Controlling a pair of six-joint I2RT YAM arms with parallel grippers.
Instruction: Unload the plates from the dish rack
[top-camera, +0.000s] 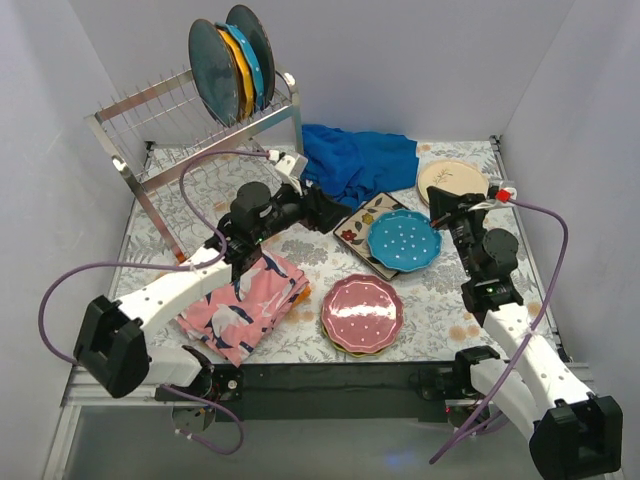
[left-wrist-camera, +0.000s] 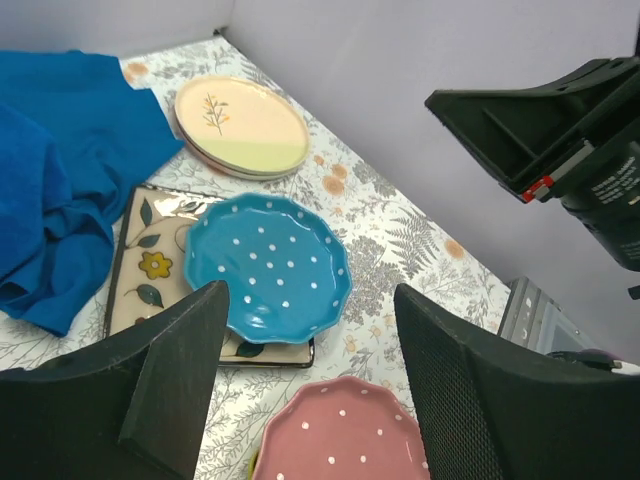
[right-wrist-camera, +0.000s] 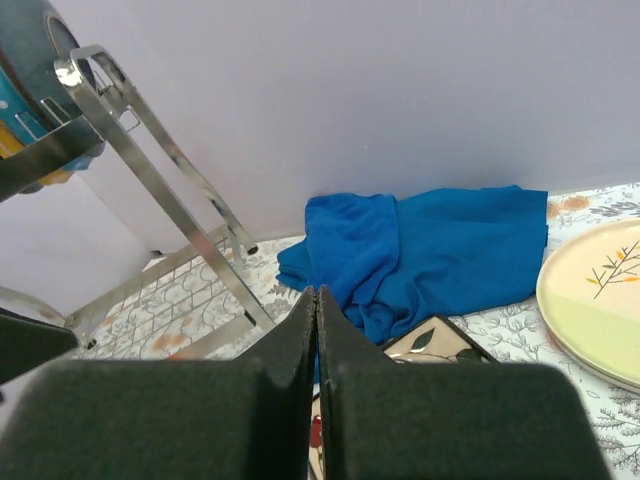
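Observation:
A blue polka-dot plate (top-camera: 405, 240) lies face up, partly over the flowered tray (left-wrist-camera: 122, 300), outside both grippers. In the left wrist view the whole blue plate (left-wrist-camera: 268, 268) shows beyond the spread fingers of my left gripper, which is open and empty. My right gripper is shut with its tips together and nothing between them, up and to the right of that plate. High at the left, the dish rack (top-camera: 150, 95) holds several upright plates: a dark one (top-camera: 212, 72), a yellow one (top-camera: 242, 75), a blue one (top-camera: 252, 62) and another dark one (top-camera: 258, 40).
A pink plate (top-camera: 362, 314) sits on others at front centre. Cream plates (left-wrist-camera: 245, 125) rest at the back right. Blue cloth (top-camera: 350, 165) lies at the back, pink cloth (top-camera: 235, 315) at front left. Bare flowered table (top-camera: 425, 310) shows right of the pink plate.

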